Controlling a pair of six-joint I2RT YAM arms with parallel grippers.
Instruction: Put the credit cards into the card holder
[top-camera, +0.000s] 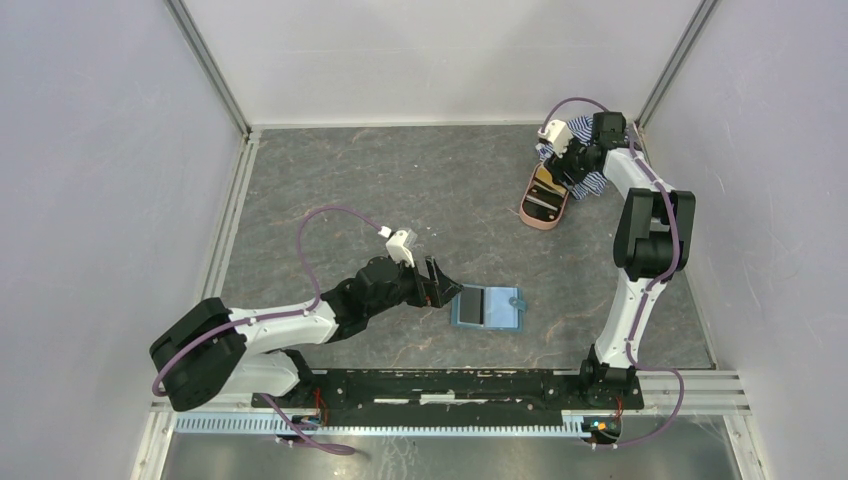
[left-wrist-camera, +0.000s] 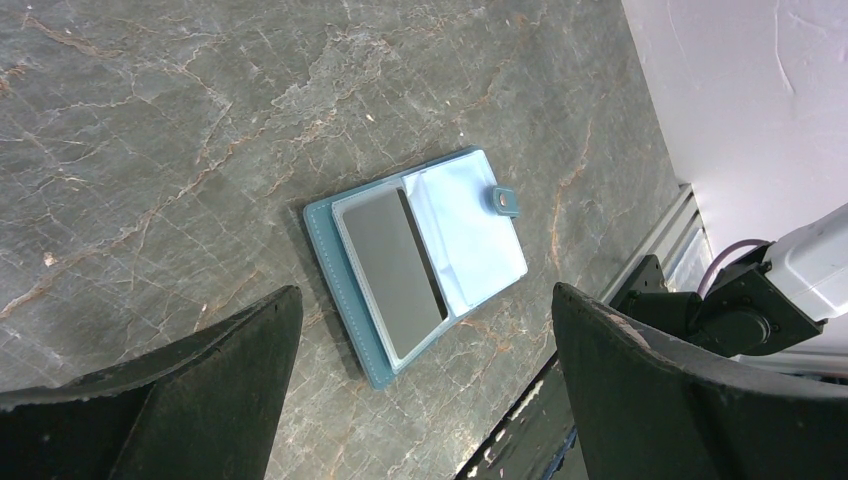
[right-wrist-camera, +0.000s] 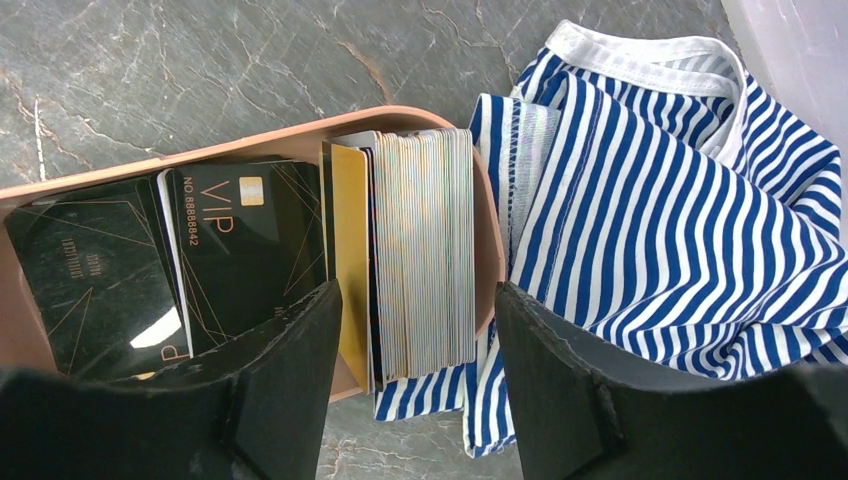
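Note:
An oval pinkish box (right-wrist-camera: 230, 150) holds the cards; in it stands a row of upright white-edged cards (right-wrist-camera: 425, 250), a gold card (right-wrist-camera: 351, 255) leaning at the row's left side. Two black cards, one a VIP card (right-wrist-camera: 240, 235), lie flatter in the box's left part. My right gripper is part open over the row, its fingers on either side of the gold and white cards; whether they touch is unclear. The blue card holder (left-wrist-camera: 335, 265) lies opened flat on the table, a grey window pocket showing. Beside it, my left gripper hangs open and empty.
A blue-and-white striped cloth (right-wrist-camera: 670, 220) lies crumpled against the box's far right end, near the walls. The middle and left of the grey table (top-camera: 400, 190) are clear.

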